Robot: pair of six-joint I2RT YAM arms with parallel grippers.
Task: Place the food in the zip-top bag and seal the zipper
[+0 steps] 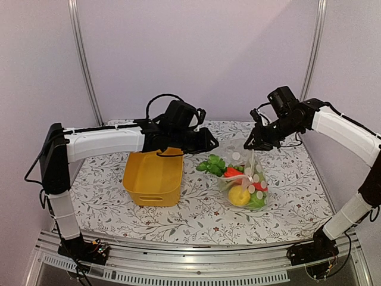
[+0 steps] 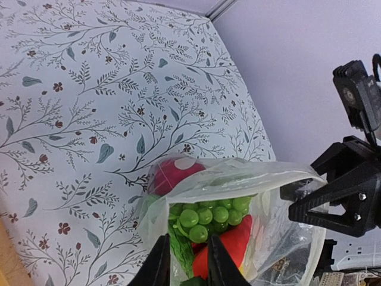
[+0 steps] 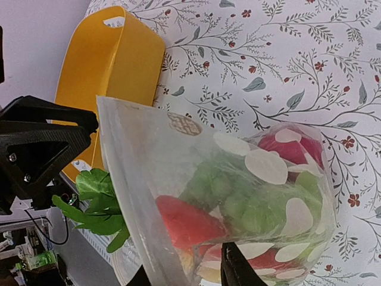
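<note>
The clear zip top bag (image 1: 256, 182) stands filled on the table, its mouth gaping in the left wrist view. Inside show green grapes (image 2: 211, 217), a red pepper (image 2: 229, 247), a yellow item (image 1: 239, 195) and a dark red item (image 2: 175, 173). Leafy greens (image 1: 212, 165) stick out of the mouth on its left side. My left gripper (image 1: 209, 143) hangs above these leaves, fingers (image 2: 156, 262) apart; a bit of green shows low between them. At the bag's upper right rim, my right gripper (image 1: 255, 145) is part open, its fingers (image 2: 342, 210) on either side of the bag wall.
A yellow bin (image 1: 152, 199) stands left of the bag, partly beneath my left arm; the visible part of it looks empty. Patterned tabletop (image 1: 205, 223) lies clear in front of the bag and to its right.
</note>
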